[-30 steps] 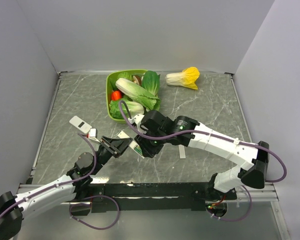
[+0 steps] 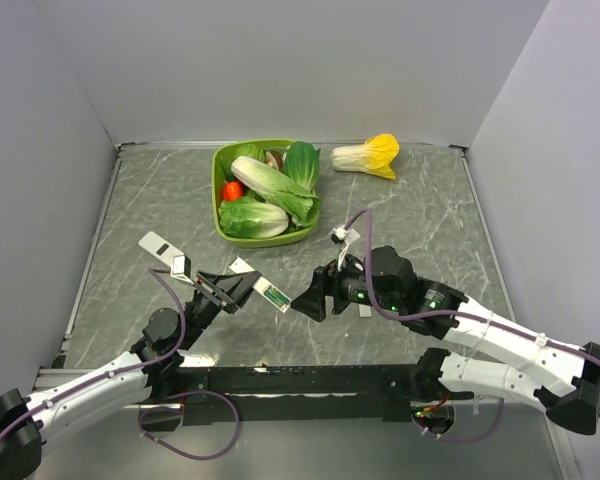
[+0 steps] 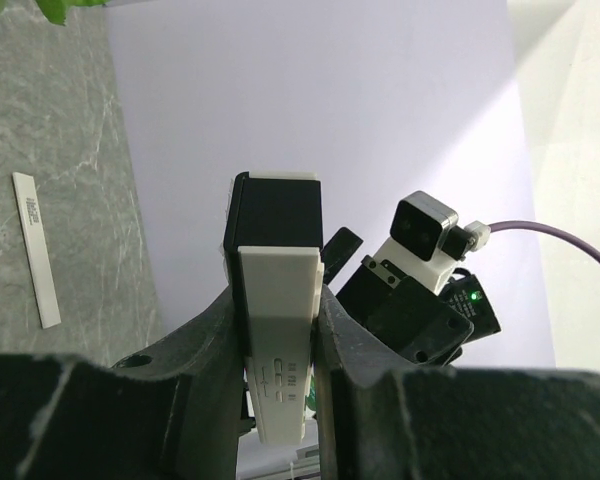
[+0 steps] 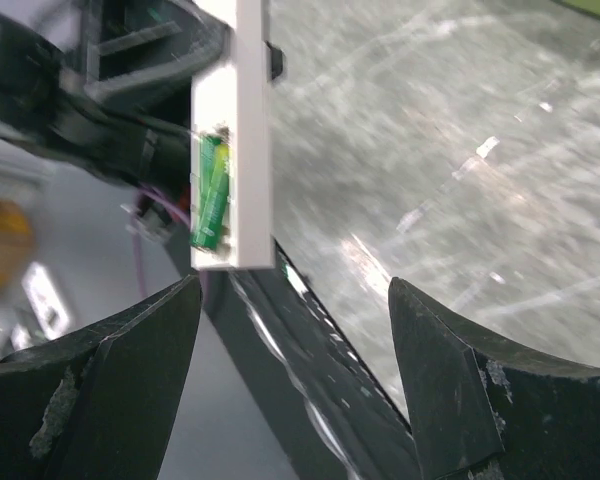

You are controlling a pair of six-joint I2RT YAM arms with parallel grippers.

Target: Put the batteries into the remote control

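Note:
A white remote control (image 2: 273,292) is held up over the table, with my left gripper (image 2: 246,284) shut across its middle. In the left wrist view the remote (image 3: 280,345) stands end-on between the fingers. Its battery bay shows in the right wrist view, where green batteries (image 4: 213,205) lie side by side in the bay; whether they are fully seated I cannot tell. My right gripper is open and empty, just off the remote's battery end. On the table lies a thin white strip (image 3: 36,250), seemingly the battery cover, partly hidden by the right arm from above.
A green basket (image 2: 217,195) of vegetables stands behind the grippers. A yellow-wrapped cabbage (image 2: 368,156) lies at the back right. Another white, remote-like object (image 2: 161,248) rests at the left. Bare table lies right of the basket.
My right gripper has drawn back to the right, away from the remote's battery end, uncovering the green batteries from above. The left gripper still holds the remote, almost unmoved.

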